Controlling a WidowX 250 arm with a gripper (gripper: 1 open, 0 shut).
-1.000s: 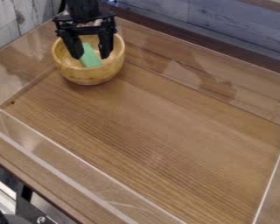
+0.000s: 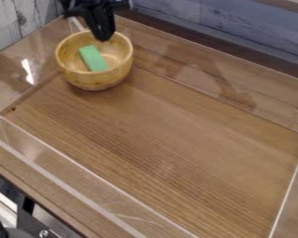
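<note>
A round tan bowl (image 2: 96,82) sits at the upper left of the wooden surface, with a green block (image 2: 92,58) lying inside it. My black gripper (image 2: 101,30) is at the top edge, above the back of the bowl and partly cut off by the frame. I cannot make out its fingertips clearly, and I see nothing green held in it.
The wooden surface (image 2: 177,158) is clear across the middle, right and front. A blue-grey wall (image 2: 226,23) runs along the back, and a pale wall stands at the upper left.
My gripper has risen up and back from over the bowl, uncovering more of the green block, which remains in the bowl.
</note>
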